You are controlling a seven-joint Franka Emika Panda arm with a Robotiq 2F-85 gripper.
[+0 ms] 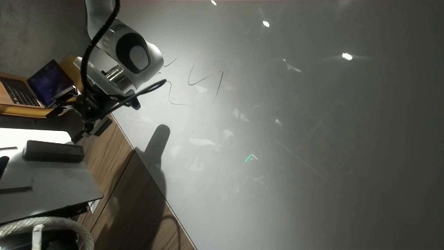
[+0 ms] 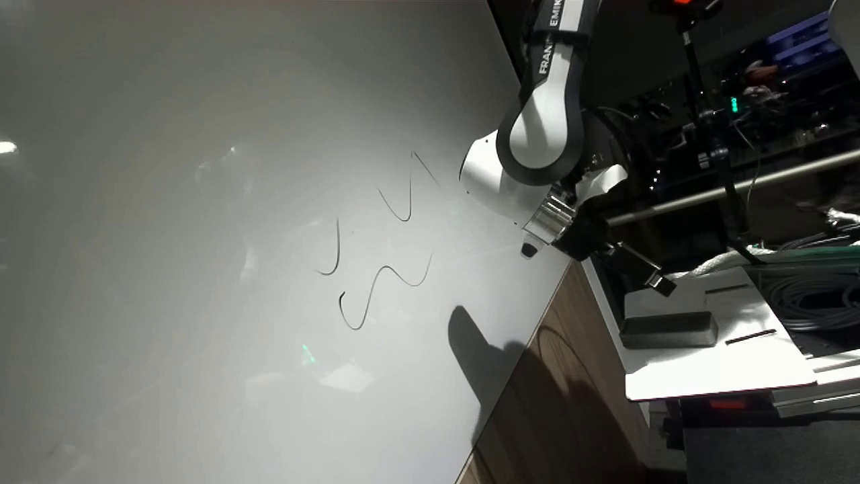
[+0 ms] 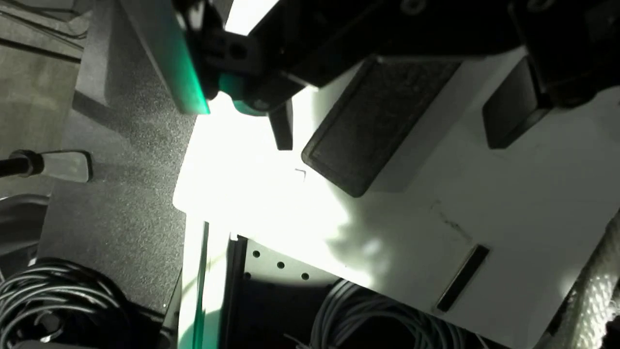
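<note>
A dark grey block, like a board eraser (image 1: 53, 151), lies on the white side panel (image 1: 62, 183). In the second exterior view the same eraser (image 2: 669, 330) rests flat on that panel. My gripper (image 1: 90, 131) stands open just above and beside it, apart from it. From the wrist view, the eraser (image 3: 378, 128) lies on the panel beneath the gap of the gripper, its upper end hidden by the gripper body. Nothing is held.
A large whiteboard (image 2: 201, 282) carries several thin dark strokes (image 2: 389, 274). Wooden edging (image 1: 125, 187) separates it from the panel. A dark strip (image 3: 463, 277) lies on the panel. A laptop (image 1: 50, 85), coiled cables (image 3: 64, 302) and a pale rope (image 1: 54, 223) are nearby.
</note>
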